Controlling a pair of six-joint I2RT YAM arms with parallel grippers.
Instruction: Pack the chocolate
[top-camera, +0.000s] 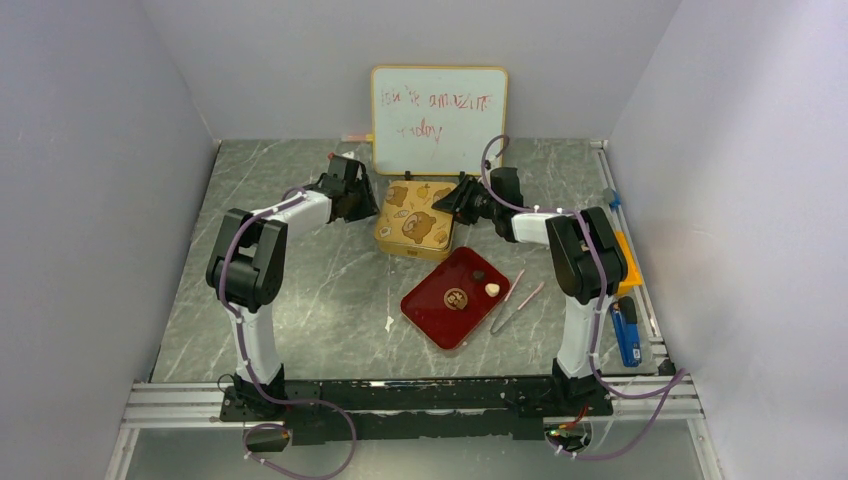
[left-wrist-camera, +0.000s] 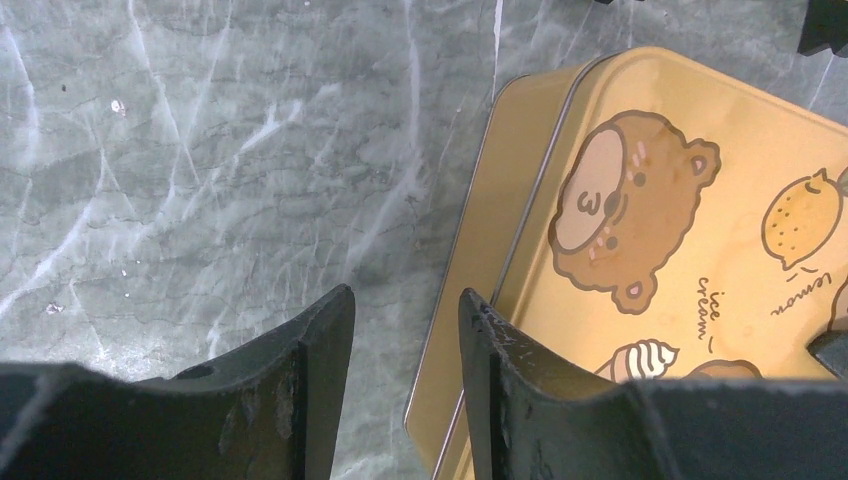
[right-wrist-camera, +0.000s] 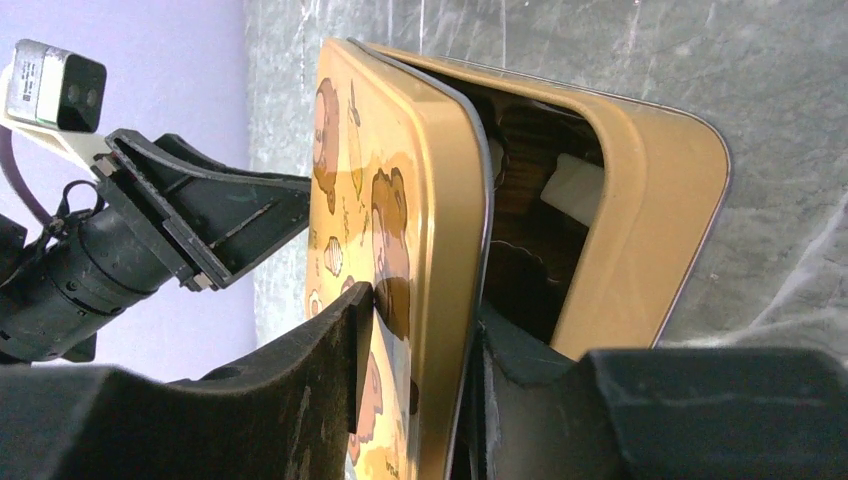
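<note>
A yellow tin box (top-camera: 410, 250) with a bear-printed lid (top-camera: 412, 208) sits at table centre; in the right wrist view the lid (right-wrist-camera: 400, 150) is partly raised, the dark inside showing. My right gripper (top-camera: 450, 203) is at the lid's right edge, in the right wrist view (right-wrist-camera: 420, 330) with the lid between its fingers, one each side, part open. My left gripper (top-camera: 365, 205) is beside the box's left side, fingers low and close together (left-wrist-camera: 407, 305); whether anything is between them is unclear. A red tray (top-camera: 430, 305) holds a few chocolates (top-camera: 492, 289).
A whiteboard (top-camera: 440, 120) stands behind the box. Tongs (top-camera: 515, 310) lie right of the tray; a yellow bin (top-camera: 627, 260) and blue tool (top-camera: 628, 335) are at the right edge. The left table area is clear.
</note>
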